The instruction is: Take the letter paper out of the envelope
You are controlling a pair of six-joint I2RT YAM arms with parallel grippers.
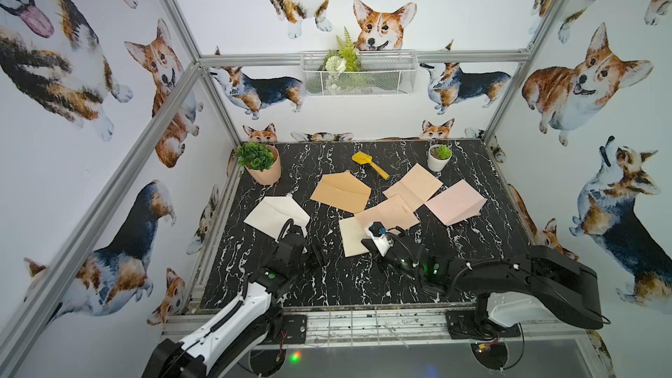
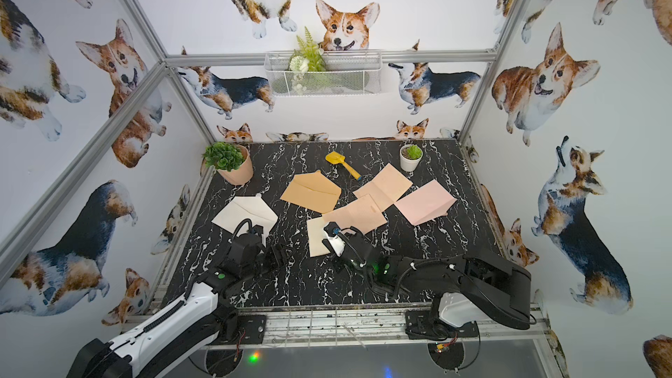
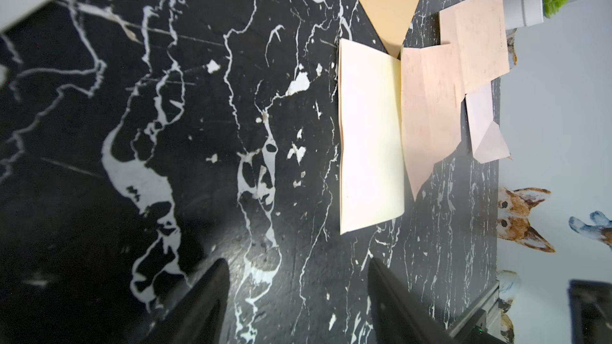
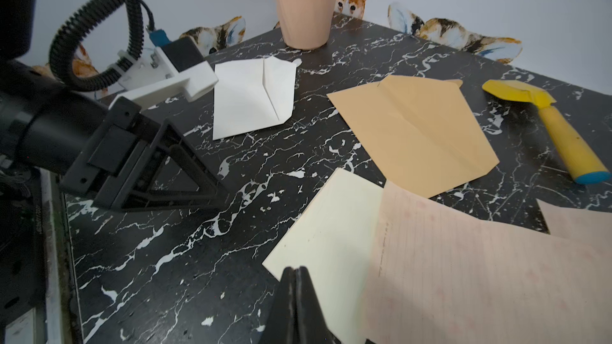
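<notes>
A cream folded paper [image 3: 371, 140] lies on the black marbled table, its right edge against or under an unfolded peach letter sheet [image 1: 388, 215]. A second peach sheet [image 1: 414, 186] adjoins it farther back. I see a white envelope [image 1: 278, 215] on the left, a tan one [image 1: 341, 191] in the middle and a pink one [image 1: 456, 203] on the right. My left gripper stands open over bare table, left of the cream paper. My right gripper is at the cream paper's near part, its fingertips close together; whether paper is between them cannot be made out.
A yellow toy shovel [image 1: 370, 165] lies behind the papers. Potted plants stand at the back left [image 1: 260, 162] and back right [image 1: 439, 158]. Bare table shows between the white envelope and the cream paper, and along the right side.
</notes>
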